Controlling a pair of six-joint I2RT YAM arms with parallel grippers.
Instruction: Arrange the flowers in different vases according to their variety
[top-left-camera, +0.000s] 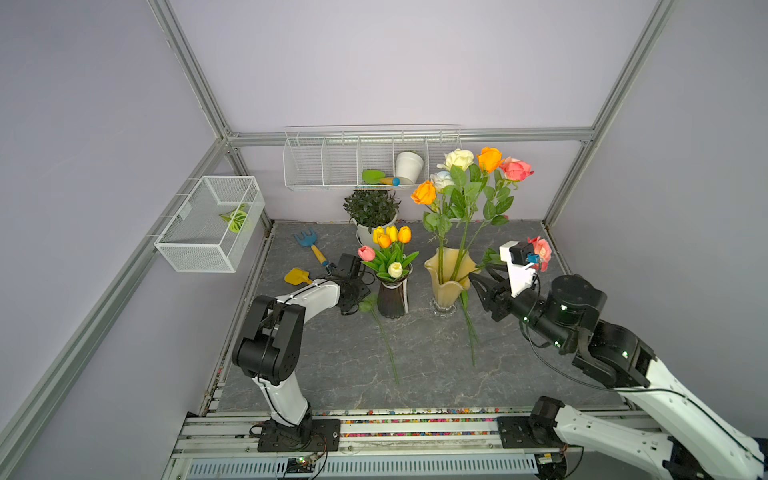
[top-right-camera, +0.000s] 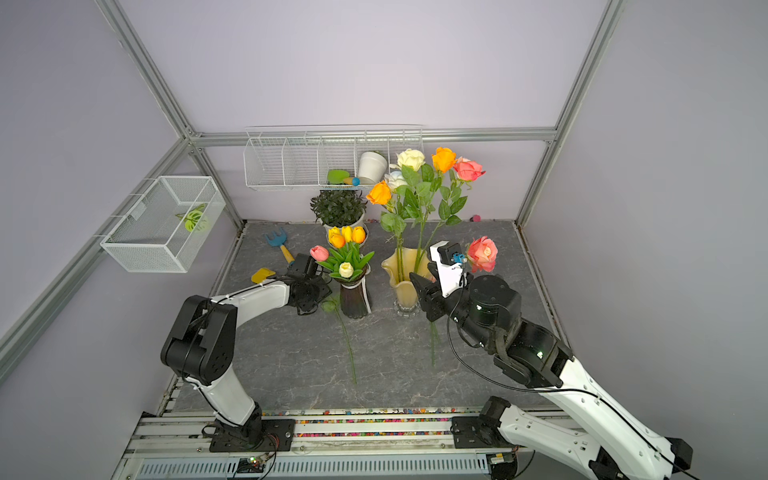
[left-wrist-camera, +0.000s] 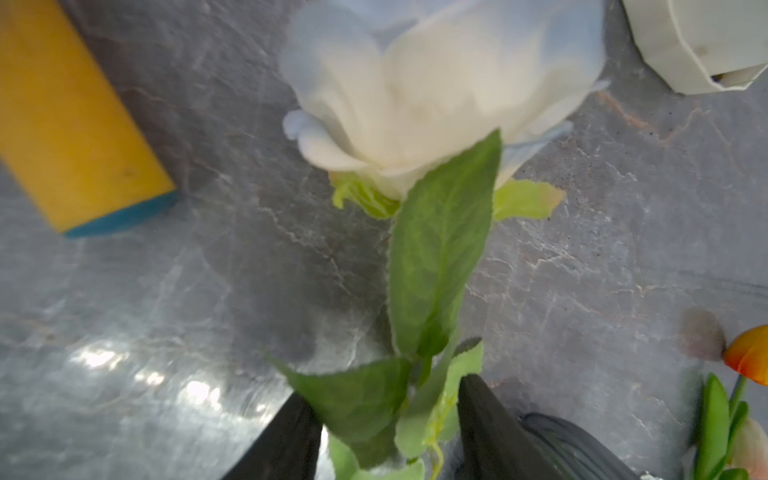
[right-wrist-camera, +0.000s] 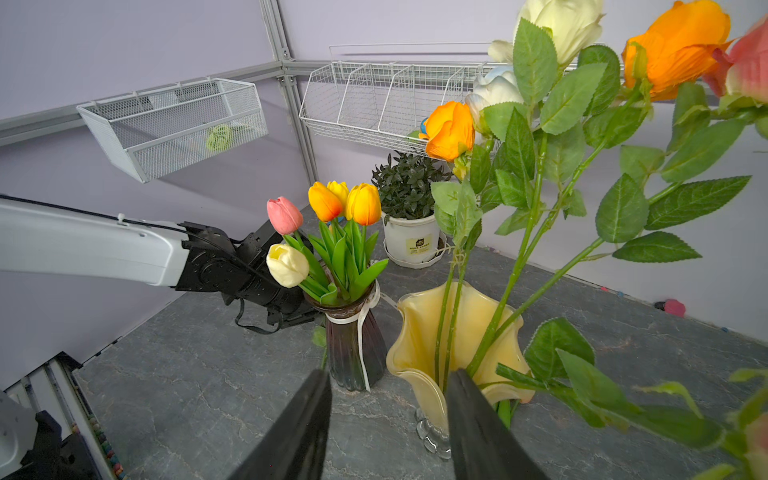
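Observation:
My left gripper (top-left-camera: 352, 284) is low at the table over a pale blue-white rose (left-wrist-camera: 440, 88); in the left wrist view its fingertips flank the leafy stem (left-wrist-camera: 424, 364), grip unclear. My right gripper (top-left-camera: 489, 289) is empty beside the yellow vase; a pink rose (top-left-camera: 538, 252) leans out of the vase (right-wrist-camera: 428, 320), its leaves crossing the rim in the right wrist view. That vase holds tall white, orange and pink roses (top-left-camera: 516, 169). The dark vase (top-left-camera: 392, 301) left of it holds yellow, orange, pink and white tulips (right-wrist-camera: 364, 204).
A potted plant (top-left-camera: 369, 209) stands at the back. A blue rake (top-left-camera: 306, 240) and yellow shovel (top-left-camera: 296, 276) lie left. Wire baskets (top-left-camera: 209, 224) hang on the walls. The front of the table is mostly clear apart from long stems.

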